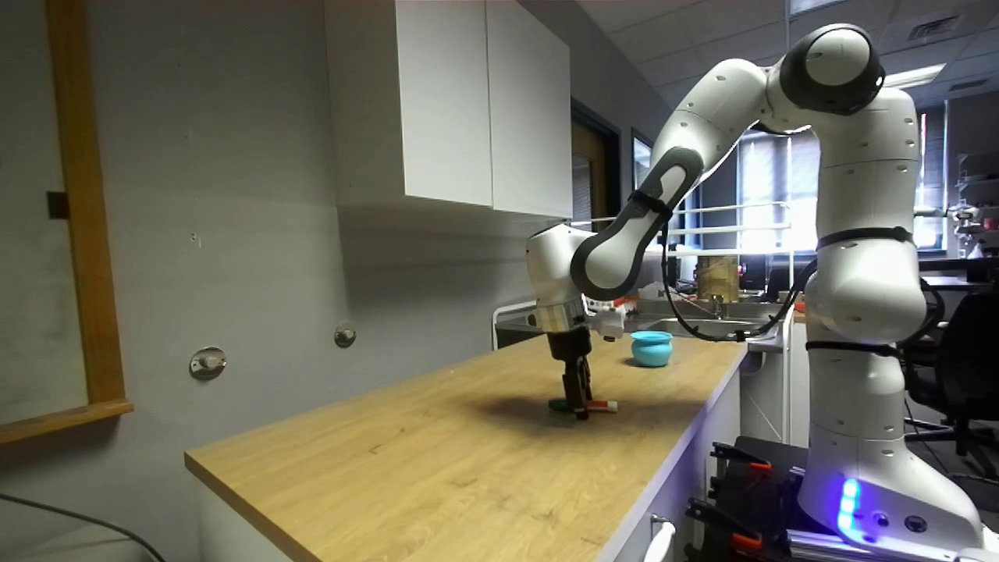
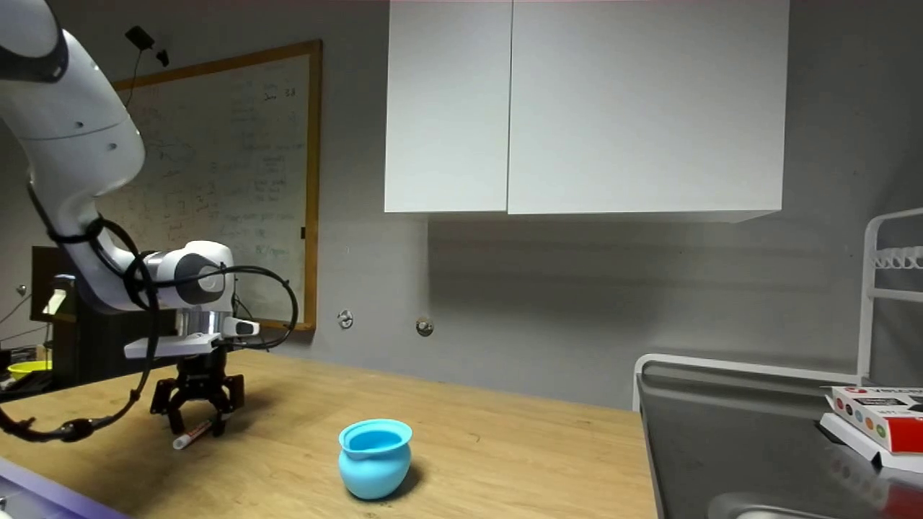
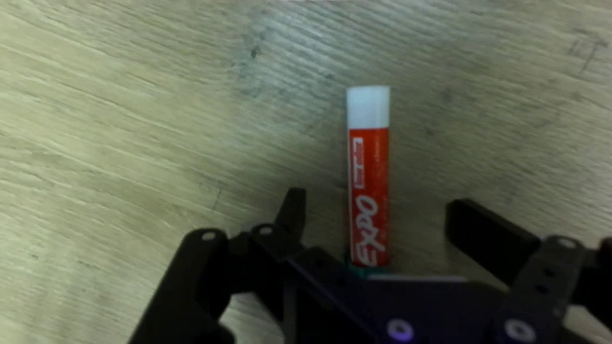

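A red marker (image 3: pixel 370 183) with a white end and a green cap lies flat on the wooden counter; the gripper's body hides most of its cap in the wrist view. My gripper is down at counter height, its fingers on either side of the marker and a gap visible on both sides. The fingers stand part open with nothing pinched between them. From the side, the gripper (image 1: pixel 577 412) crosses in front of the marker (image 1: pixel 604 406). A turquoise pot (image 2: pixel 374 458) stands upright on the counter, apart from the gripper.
The wooden counter (image 1: pixel 421 449) is mostly bare. Wall cabinets (image 2: pixel 588 104) hang above its back. A sink (image 1: pixel 712 327) and a red-and-white box (image 2: pixel 882 419) are beyond the counter's far end.
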